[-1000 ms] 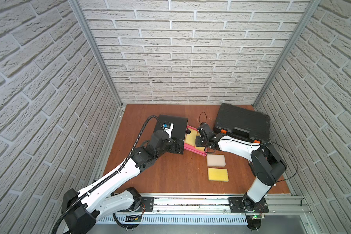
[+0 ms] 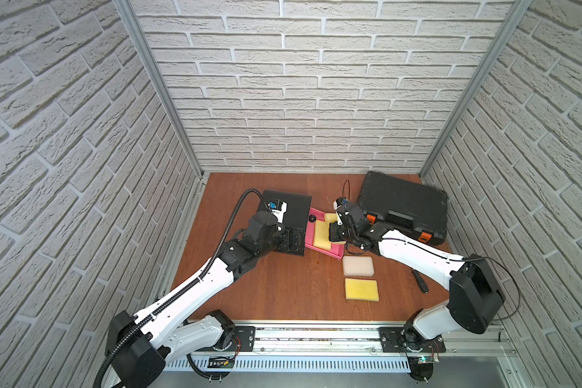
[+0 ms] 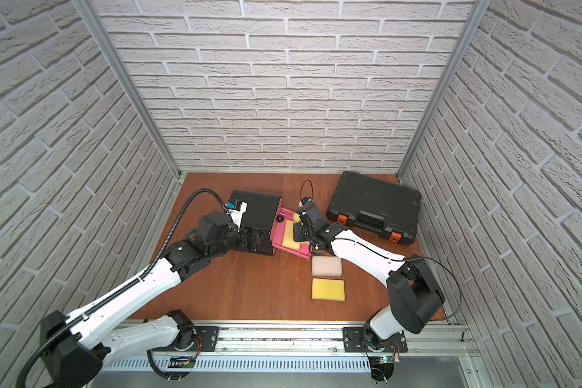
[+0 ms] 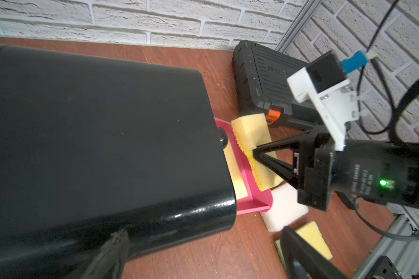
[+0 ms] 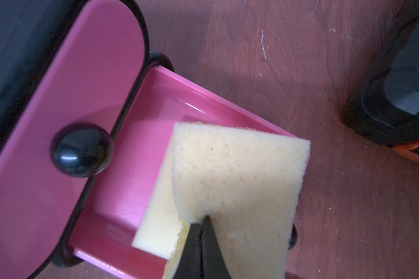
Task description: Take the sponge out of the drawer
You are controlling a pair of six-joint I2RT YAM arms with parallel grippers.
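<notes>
A yellow sponge (image 5: pixel 246 186) is pinched along one edge by my right gripper, whose fingers are closed on it. In the left wrist view this sponge (image 4: pixel 253 132) is raised above the pulled-out pink drawer (image 4: pixel 255 204), tilted, near the drawer's outer end. A second sponge (image 5: pixel 158 223) lies on the drawer floor, partly covered from view by the held one. My left gripper is open, its two fingers wide apart with nothing between them, over the front of the black cabinet (image 4: pixel 111 139).
On the wooden table in front of the drawer lie a pale sponge (image 2: pixel 358 265) and a yellow sponge (image 2: pixel 361 289). A black case (image 2: pixel 404 203) stands behind at the right, a dark-handled tool (image 2: pixel 420 280) nearer. The table's front middle is clear.
The right gripper has closed on the outer sponge and lifted it from the drawer floor, moving up and slightly right. The left arm has shifted only a little.
</notes>
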